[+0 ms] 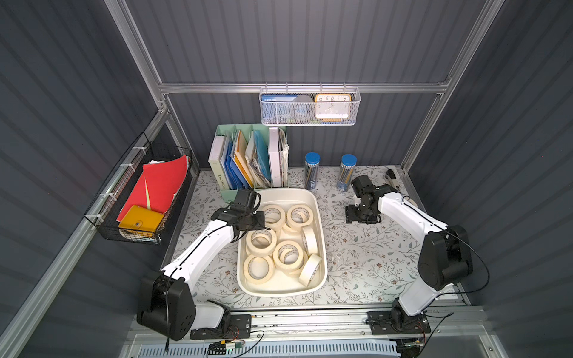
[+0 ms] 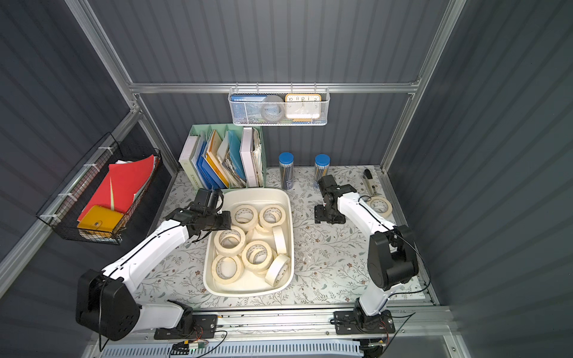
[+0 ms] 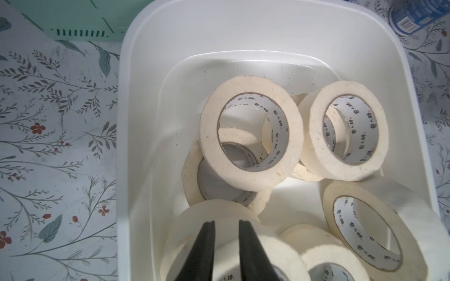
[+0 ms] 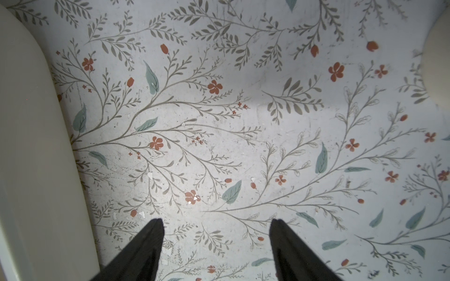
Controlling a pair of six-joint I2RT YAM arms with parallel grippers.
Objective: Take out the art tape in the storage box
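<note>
A white storage box holds several cream art tape rolls, some stacked, some on edge. My left gripper is over the box's left part, fingers close together above a tape roll at the bottom of the left wrist view; whether that roll is between them is hard to tell. My right gripper is open over bare patterned table to the right of the box, nothing between its fingers. Another tape roll lies at the table's right side, partly behind the right arm.
A green file holder stands behind the box, with two blue-lidded tubes to its right. A cutter lies at the back right. A black wire basket hangs on the left. The table right of the box is clear except for the tape roll and cutter at its far right.
</note>
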